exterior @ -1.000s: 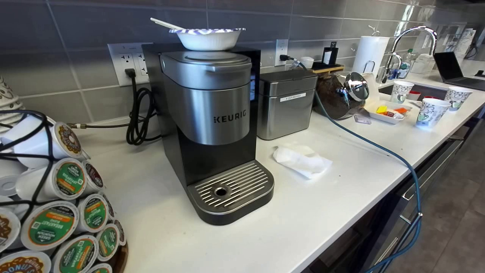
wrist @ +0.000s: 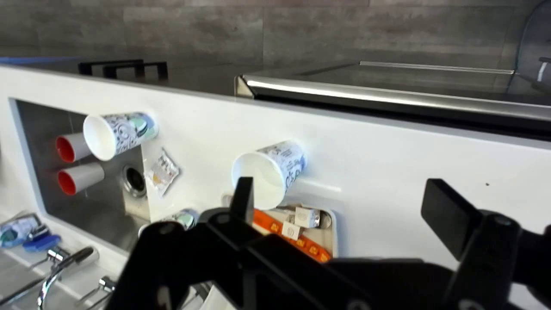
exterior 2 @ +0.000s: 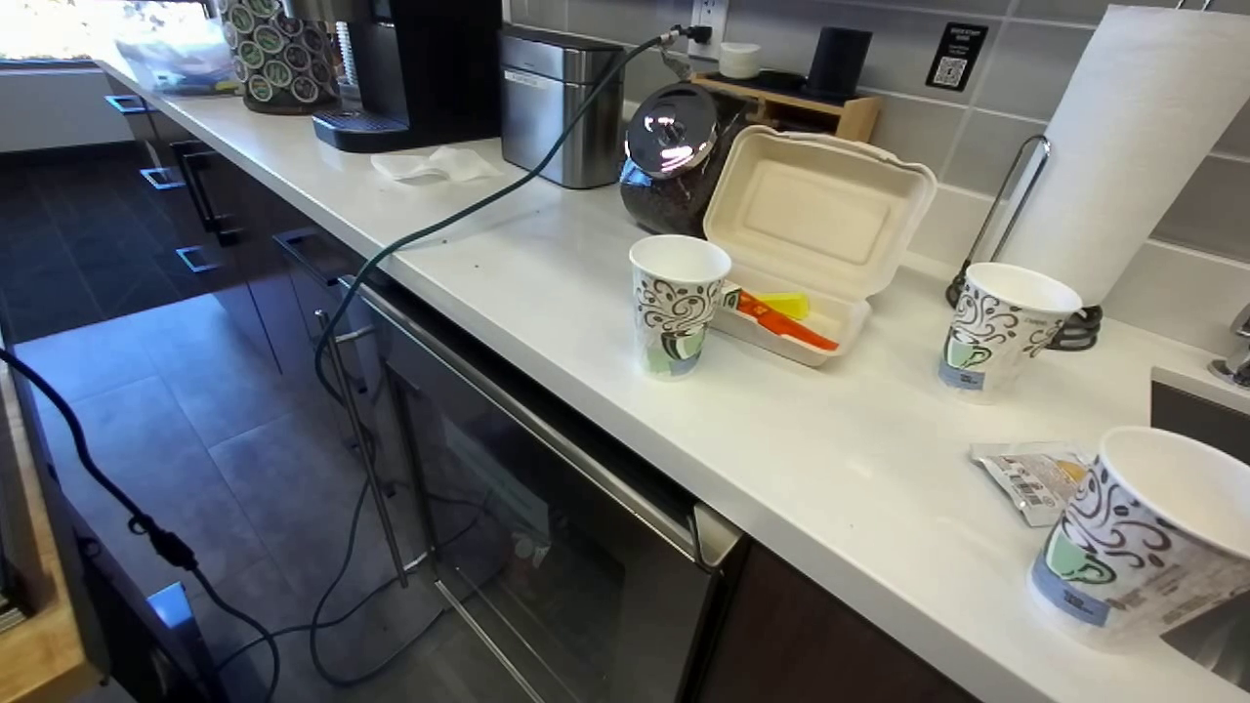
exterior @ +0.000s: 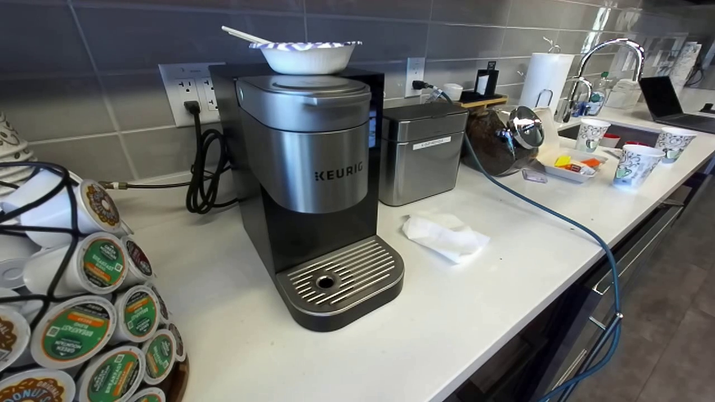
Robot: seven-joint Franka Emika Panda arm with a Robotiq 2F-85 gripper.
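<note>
In the wrist view my gripper is open above the white counter, its two black fingers wide apart with nothing held between them. A patterned paper cup stands near the left finger, partly overlapping it in view; the same cup is upright beside the open takeout box in exterior view 2. Two more patterned cups stand upright to the right there: one by the paper towels, a larger-looking cup closer to the camera. Neither exterior view shows the gripper.
A Keurig coffee maker has a bowl on top. Beside its drip tray lies a crumpled napkin. A blue cable crosses the counter and hangs over the front edge. The sink holds two red-lined cups.
</note>
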